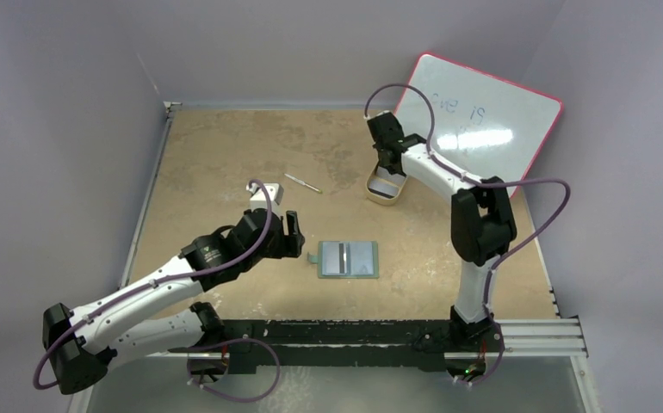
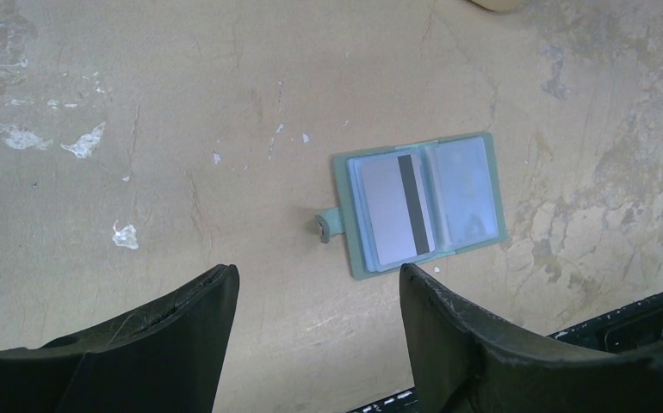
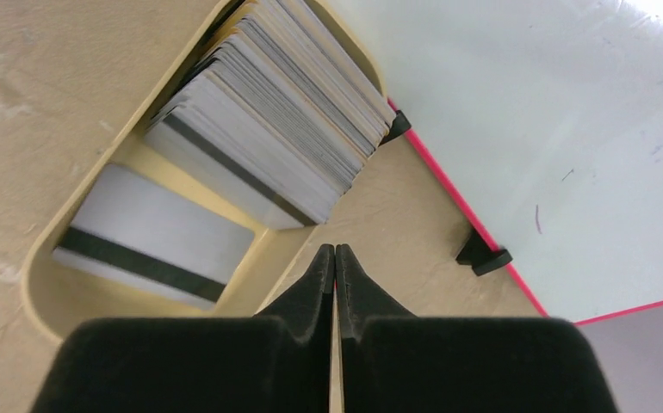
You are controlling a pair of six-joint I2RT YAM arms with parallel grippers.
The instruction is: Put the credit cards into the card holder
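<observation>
In the right wrist view, a stack of cards (image 3: 263, 112) leans on edge inside a cream container (image 3: 52, 237). A single card (image 3: 151, 237) with a dark stripe lies flat on the container's floor, apart from the stack. My right gripper is shut with its tips together and nothing between them, at the container's side. The green card holder (image 2: 342, 185) lies spread on the table in the left wrist view. One striped card (image 2: 388, 211) shows in its left pocket; the right side (image 2: 466, 189) looks clear. My left gripper stands open above the table, short of the holder.
A whiteboard (image 1: 483, 112) with a pink rim stands close behind the container at the back right. A pen (image 1: 302, 182) lies left of the container. Bare table (image 1: 225, 155) stretches across the left and back.
</observation>
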